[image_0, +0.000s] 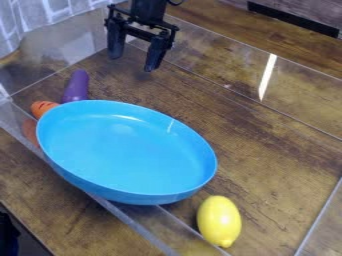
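My black gripper (135, 50) hangs at the top left above the wooden surface, its two fingers spread apart with nothing visible between them. Below it to the left lie a purple eggplant (76, 87) and an orange carrot (42, 107). A large blue oval plate (127, 150) fills the lower left, partly hiding the carrot. A yellow lemon (218, 221) lies at the lower right of the plate.
The wooden surface (254, 130) is clear across the middle and right. Clear plastic edges border the area, with one running under the plate.
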